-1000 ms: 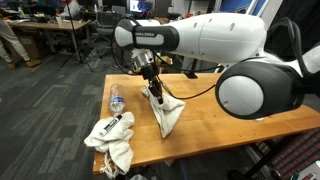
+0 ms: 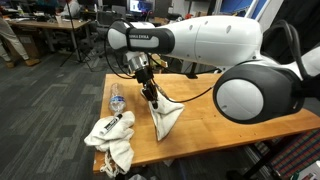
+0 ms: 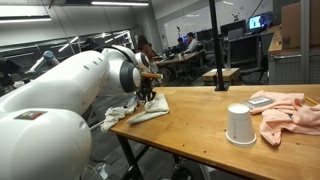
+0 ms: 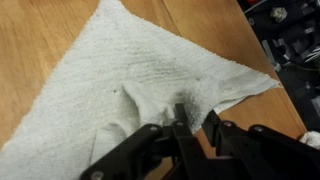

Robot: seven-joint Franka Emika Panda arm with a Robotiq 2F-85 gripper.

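Observation:
A white cloth point(image 2: 166, 118) lies loosely spread on the wooden table, with folds raised near my gripper point(image 2: 152, 98). In the wrist view the cloth point(image 4: 85, 75) fills much of the left and middle, and one corner reaches toward the table edge at right. My gripper is low over this cloth, its dark fingertips against a raised fold. Whether the fold is held between them is unclear. Exterior view 2 shows the cloth point(image 3: 152, 107) beside the arm, with the gripper's tips small and hard to make out.
Another white cloth point(image 2: 113, 138) hangs over the table's near left corner, and a clear bottle point(image 2: 117, 101) stands behind it. A white cup point(image 3: 240, 125) and pink cloth point(image 3: 288, 118) occupy the other end. The middle of the table point(image 3: 200, 115) is bare.
My arm and gripper have shifted slightly left and lower over the cloth. The cloth's upper folds look a little different; the bottle and the other cloth have stayed put.

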